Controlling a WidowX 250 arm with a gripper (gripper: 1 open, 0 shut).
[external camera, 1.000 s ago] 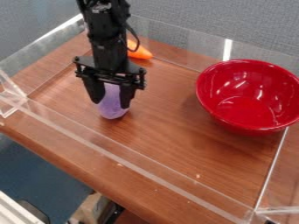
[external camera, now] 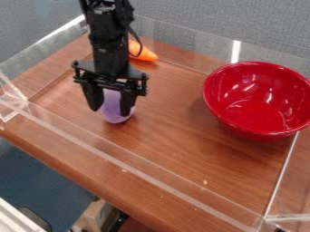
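My black gripper (external camera: 111, 89) hangs over the left half of the wooden table, its fingers down around a purple rounded object (external camera: 118, 111), whose upper part they partly hide. I cannot tell whether the fingers grip it. An orange carrot-like object (external camera: 144, 54) lies behind the arm, partly hidden by it. A large glossy red bowl (external camera: 260, 95) stands at the right.
A clear low wall runs round the wooden tabletop (external camera: 169, 163). The middle and front of the table are free. Below the table's front left edge are a dark floor and some small items.
My gripper has shifted very slightly to the left over the purple object. Nothing else has visibly moved.
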